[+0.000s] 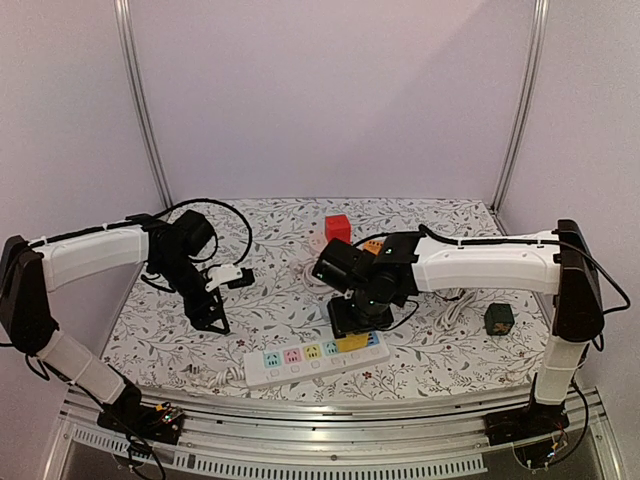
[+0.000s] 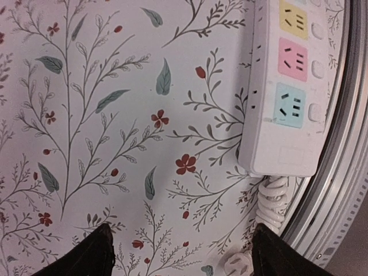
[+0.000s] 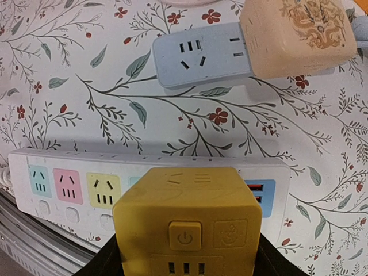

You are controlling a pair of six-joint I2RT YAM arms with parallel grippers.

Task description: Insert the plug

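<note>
A white power strip (image 1: 282, 368) with coloured sockets lies along the front of the table; its left end and coiled cord (image 2: 270, 204) show in the left wrist view. My right gripper is shut on a yellow cube plug (image 3: 187, 207), held over the strip's right part, hiding sockets there; whether its prongs are in cannot be seen. My left gripper is part open above bare table left of the strip, nothing between its fingers.
Behind the strip are a grey extension socket (image 3: 198, 54) with an orange cube (image 3: 299, 34) on it, a red cube (image 1: 337, 228) and cables. A dark green cube (image 1: 498, 319) stands at right.
</note>
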